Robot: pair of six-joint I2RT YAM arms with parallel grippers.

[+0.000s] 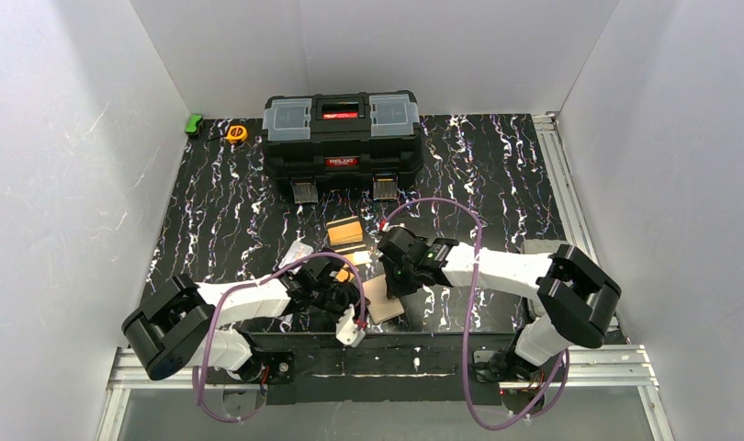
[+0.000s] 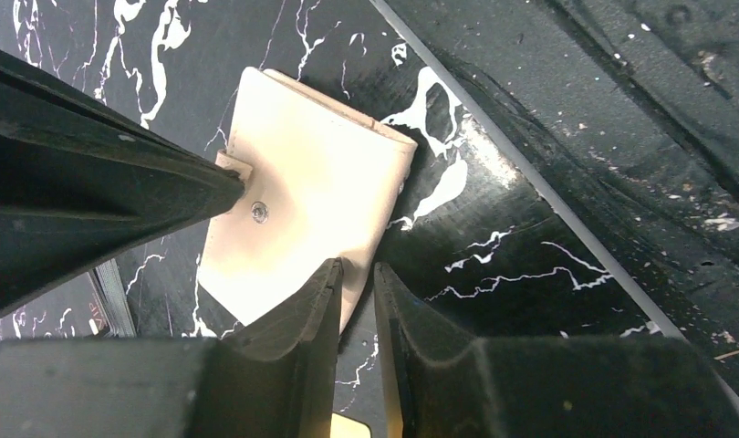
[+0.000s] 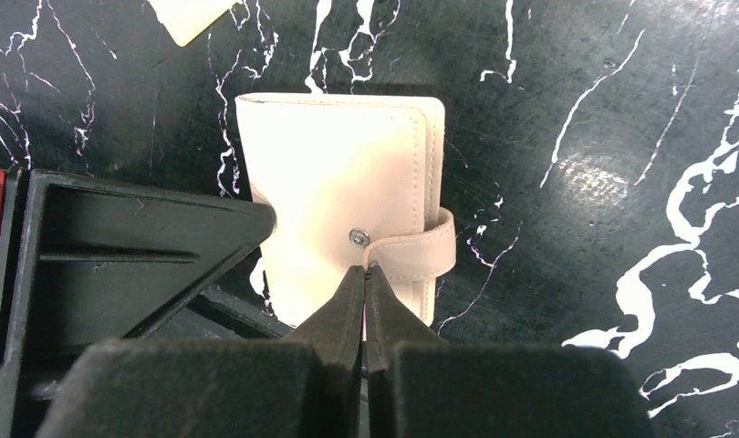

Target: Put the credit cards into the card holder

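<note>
The beige card holder lies on the black marble surface near the front edge, its strap with a snap lying across one side. My right gripper is shut, its fingertips at the strap beside the snap; whether anything thin is between them is hidden. My left gripper is part open over an edge of the holder, a narrow gap between its fingertips, one finger against the holder's edge. Yellow cards lie in small piles behind the holder.
A black toolbox stands at the back, with an orange object and a green one to its left. A white object lies left of the cards. The front edge is just beside the holder.
</note>
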